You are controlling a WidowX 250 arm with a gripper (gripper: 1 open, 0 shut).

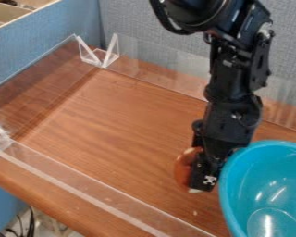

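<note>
My black gripper (203, 168) points down just left of a turquoise bowl (262, 199), low over the wooden surface. It is shut on an orange object (185, 167), which is mostly hidden behind the fingers, with a pale patch at its lower part. The bowl stands at the right front, partly cut off by the frame's edge.
Clear plastic walls with white corner brackets (99, 56) edge the wooden table (101, 130). Grey and blue panels stand behind and to the left. The middle and left of the table are clear.
</note>
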